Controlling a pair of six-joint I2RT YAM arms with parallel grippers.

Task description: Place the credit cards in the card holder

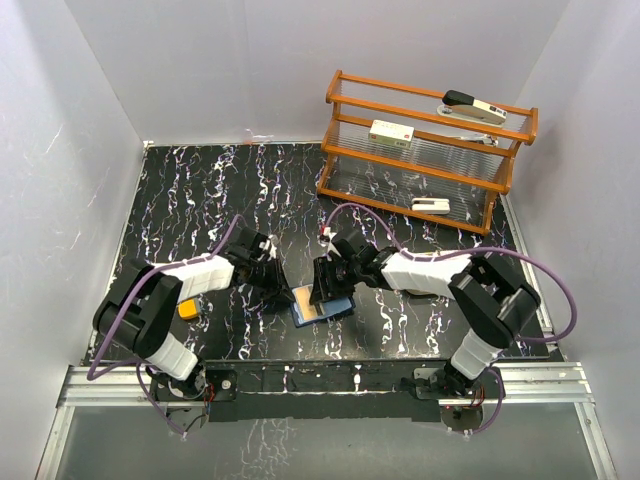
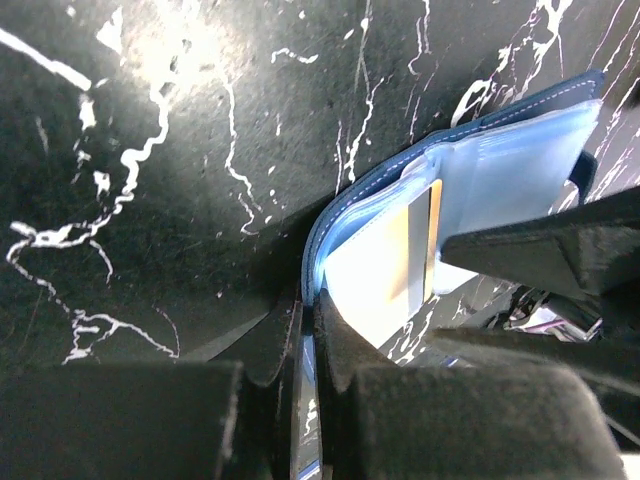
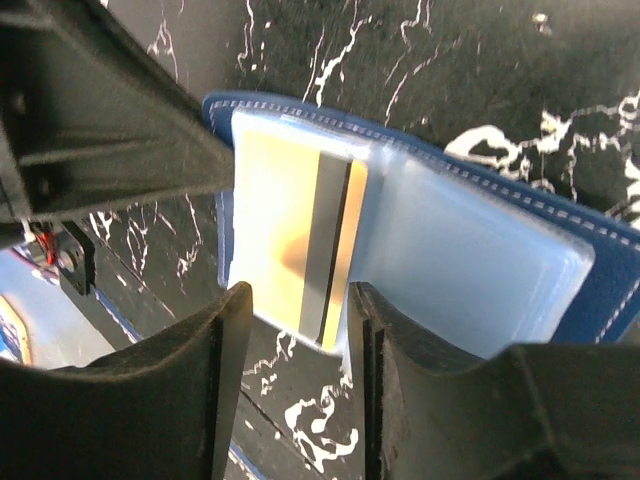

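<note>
The blue card holder (image 1: pixel 333 309) lies opened out on the dark table between my grippers. Its clear sleeves face up. One pale yellow card with a dark stripe (image 3: pixel 282 240) lies in the sleeve at the left end; its striped edge is by the right gripper's fingertips. My left gripper is shut on the holder's left edge. Over the card, my right gripper stands partly open, with one fingertip above the card and the other just past its striped edge. Whether the fingertips touch the card I cannot tell.
An orange object (image 1: pixel 188 309) lies at the left, partly behind the left arm. At the back right stands a wooden rack (image 1: pixel 428 170) carrying a stapler (image 1: pixel 474 107) and a white box (image 1: pixel 391 133). The table's back left is bare.
</note>
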